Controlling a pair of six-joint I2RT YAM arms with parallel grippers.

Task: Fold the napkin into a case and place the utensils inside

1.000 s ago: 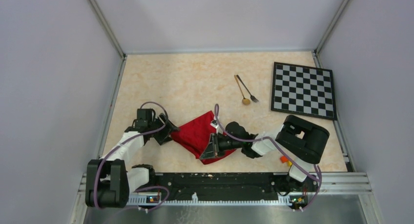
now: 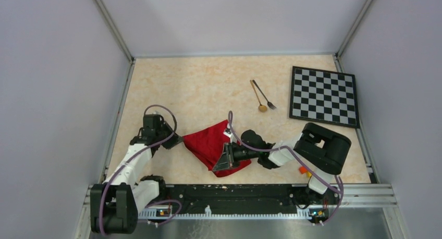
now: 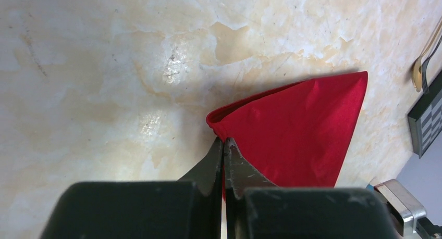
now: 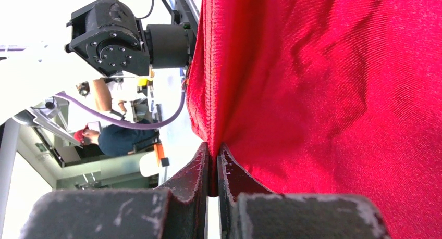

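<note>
The red napkin [image 2: 207, 140] lies folded near the table's front, with creases and a raised edge. My left gripper is shut on its left corner, where the folded layers pinch together. My right gripper is shut on the napkin's front edge, a narrow upright roll of cloth between its fingers. A gold spoon [image 2: 262, 108] and a dark fork [image 2: 270, 104] lie side by side behind the napkin, to its right.
A checkered board [image 2: 323, 93] occupies the back right of the table. Small orange and yellow blocks [image 2: 303, 170] sit under the right arm at the front right. The back left is bare.
My left gripper has shifted slightly left and now looks narrower at the napkin's corner, which has moved a little left with it. The right arm stays put.
</note>
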